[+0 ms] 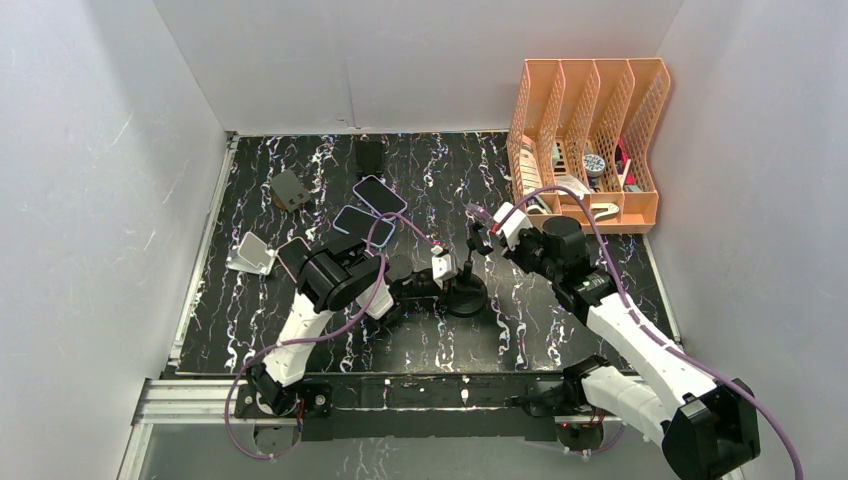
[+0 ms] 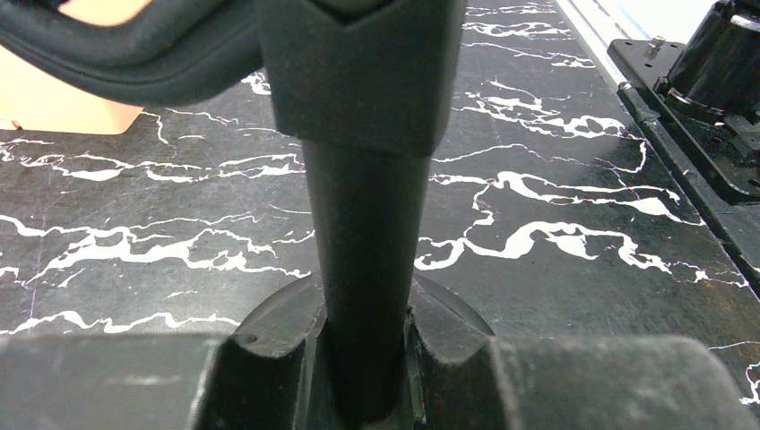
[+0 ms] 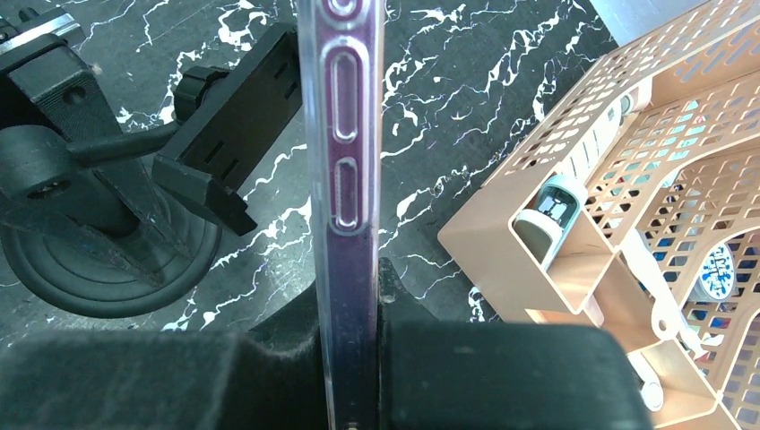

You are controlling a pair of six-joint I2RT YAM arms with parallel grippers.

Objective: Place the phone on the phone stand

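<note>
The black phone stand has a round base and a tilted holder at its top. My left gripper is shut on the stand's upright pole. My right gripper is shut on a phone in a clear case with a purple tint, seen edge-on in the right wrist view. The phone hangs just to the right of the holder in that view, apart from it; in the top view it is up and right of the stand's head.
An orange divided organiser stands at the back right. Several phones and small stands lie on the left and back of the marble table. The front right of the table is clear.
</note>
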